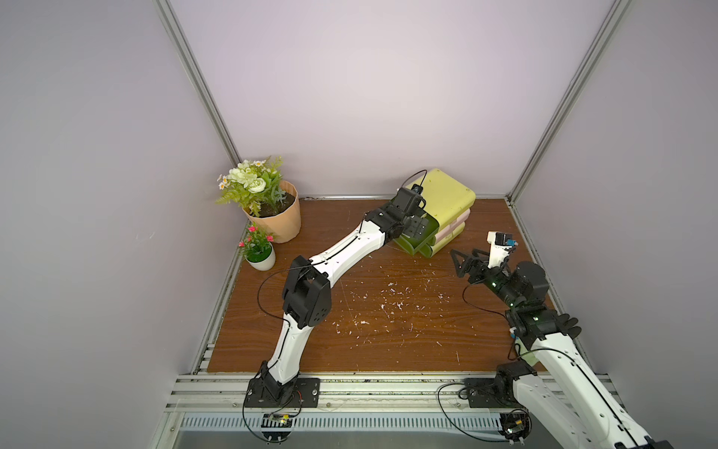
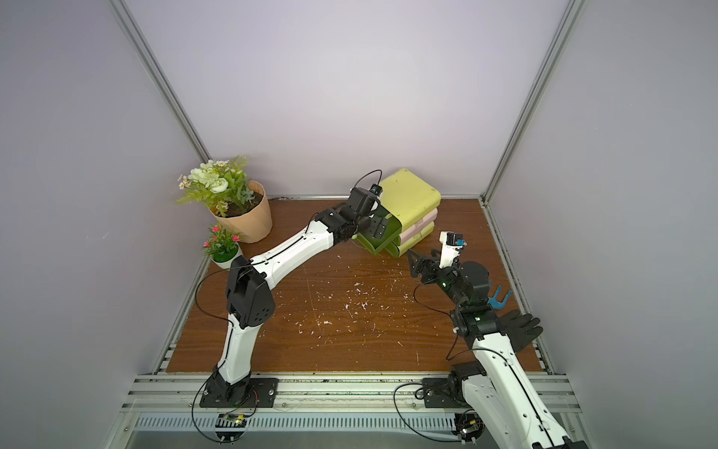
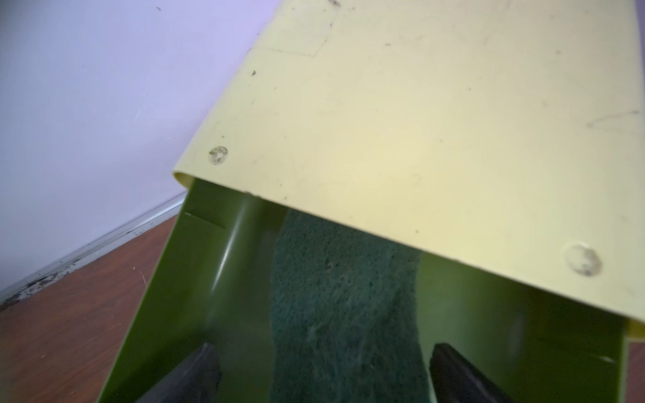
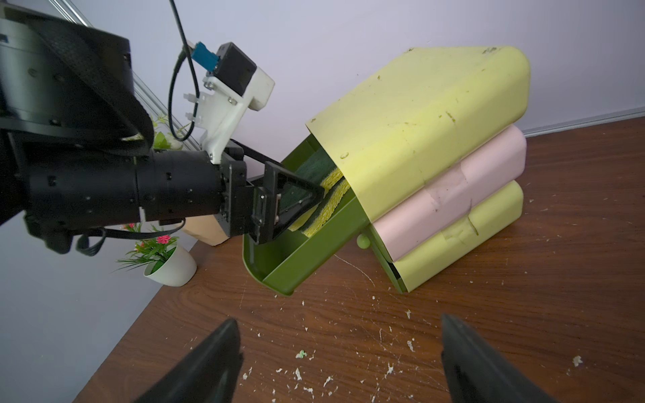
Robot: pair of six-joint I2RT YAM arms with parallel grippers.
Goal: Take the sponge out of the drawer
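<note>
Inside the pulled-out green top drawer (image 4: pixel 309 262) lie two stacked dark green and yellow sponges, their layers showing along the side in the right wrist view. Their far ends are hidden under the yellow cabinet top (image 3: pixel 436 134). My left gripper is open over the drawer, one fingertip to each side of the sponges; whether they touch them cannot be told. To the right, in front of the cabinet, my right gripper stands open above the table, holding nothing.
Below the open drawer are pink (image 4: pixel 457 191) and yellow (image 4: pixel 463 235) cabinet tiers. A large flowerpot (image 1: pixel 280 217) and a small white pot (image 1: pixel 261 258) stand at the left. A black glove (image 2: pixel 519 329) and blue tool (image 2: pixel 499 298) lie at right. The middle table holds only scraps.
</note>
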